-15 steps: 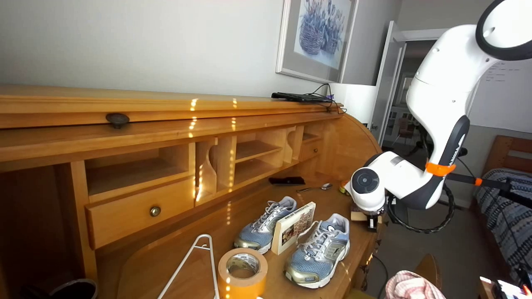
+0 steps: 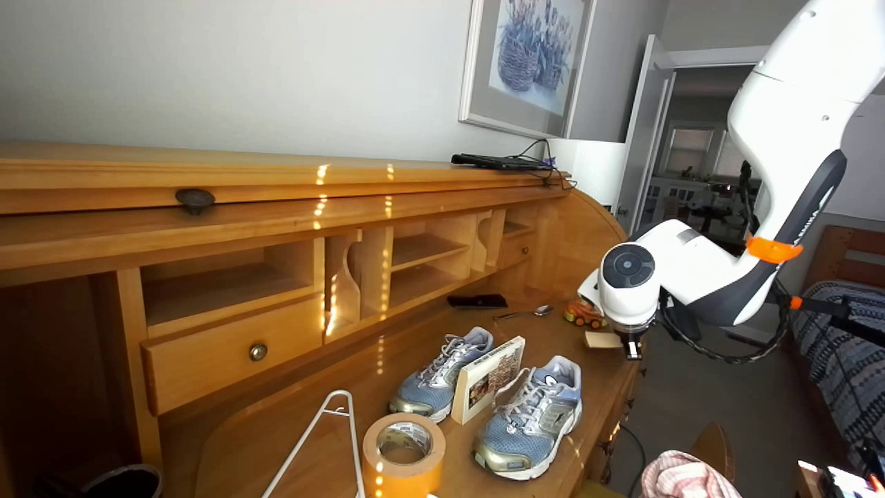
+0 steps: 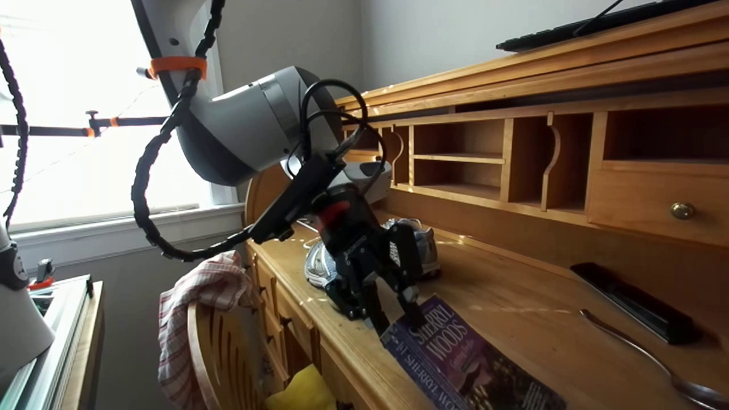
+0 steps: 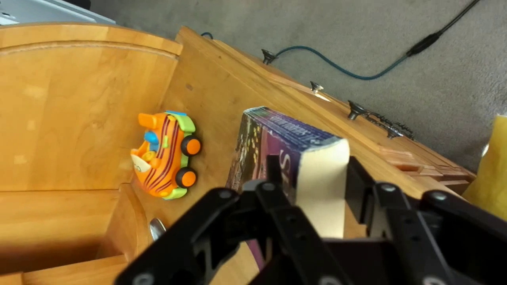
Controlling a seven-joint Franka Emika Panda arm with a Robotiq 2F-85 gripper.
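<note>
A thick paperback book with a purple cover (image 3: 471,355) is gripped at one end by my gripper (image 3: 398,321), as exterior view 2 shows. In the wrist view the cream page edges of the book (image 4: 325,178) sit between the two black fingers, spine towards the desk's front edge. From exterior view 1, the book (image 2: 603,339) shows as a small pale block beside the gripper (image 2: 632,350), near the desk's right end. The far end of the book is cut off in exterior view 2, and whether it touches the desk I cannot tell.
An orange toy car (image 4: 164,154) stands close to the book, near the desk's side wall. Behind lie a spoon (image 2: 541,310) and a black case (image 2: 477,300). Two running shoes (image 2: 531,419) flank an upright book or frame (image 2: 489,377); orange tape (image 2: 404,456) is nearer.
In exterior view 1 my arm and gripper have shifted right and up a little. The book has risen with them, and more of the toy car shows.
</note>
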